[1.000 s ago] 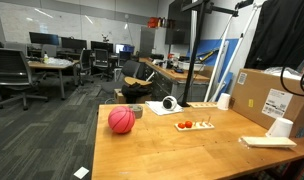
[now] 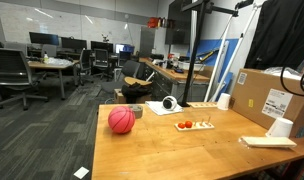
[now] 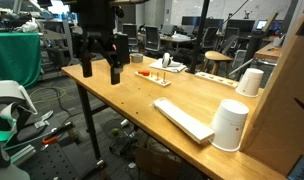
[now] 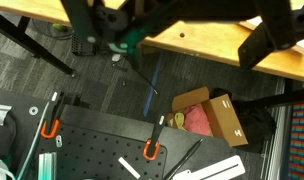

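Note:
My gripper (image 3: 102,72) hangs in the near left of exterior view 2, its two fingers apart with nothing between them. In the wrist view the gripper shows as two dark blurred fingers, spread wide over the table edge and floor. On the wooden table a pink-red ball (image 2: 121,119) rests at the left. A light wooden strip (image 2: 194,125) with red balls and small pegs lies near the middle. Toward the right are a long white block (image 3: 183,119) and a white cup (image 3: 230,125) beside its end.
A large cardboard box (image 2: 273,98) stands at the table's right side. Another white container (image 3: 250,80) and a white ring-shaped item (image 2: 170,102) sit farther back. The table's near middle (image 2: 162,155) is bare.

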